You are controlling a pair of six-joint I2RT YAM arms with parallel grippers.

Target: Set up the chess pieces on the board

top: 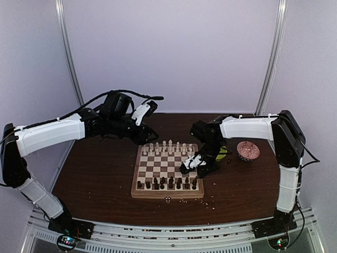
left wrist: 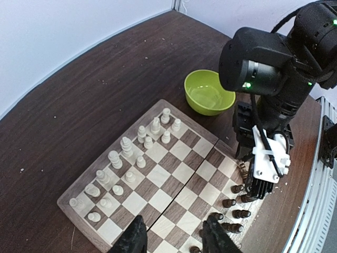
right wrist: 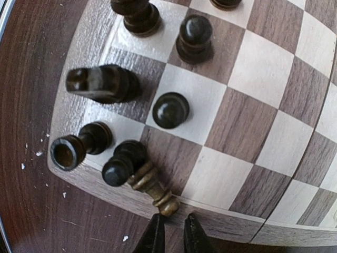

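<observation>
The chessboard carries light pieces along its far side and dark pieces along its near side. At its near right corner, a brownish piece appears to lie on its side by the board's edge, against a dark pawn. A dark rook and a dark knight stand close by. My right gripper is just off the brownish piece's end, its fingers apart with nothing between them. Over the board's left side, my left gripper hangs open and empty.
A green bowl stands past the board's right side, partly hidden by the right arm in the top view. Farther right is a red patterned bowl. Small crumbs litter the table before the board. The table's left part is clear.
</observation>
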